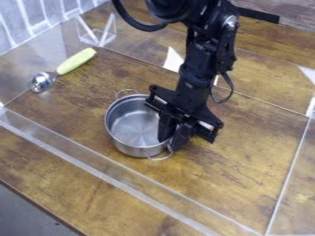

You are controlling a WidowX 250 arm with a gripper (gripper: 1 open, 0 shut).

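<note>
A steel pot [131, 123] with wire handles sits in the middle of the wooden table. My black gripper [172, 124] is low at the pot's right side, its front part over or against the rim and hiding that part of the pot. Whether its fingers are open or closed on the rim is unclear from this view.
A silver scoop with a pale yellow-green handle lies at the upper left. A white wire rack [99, 35] stands behind it. The wooden table [227, 175] is clear to the right and front.
</note>
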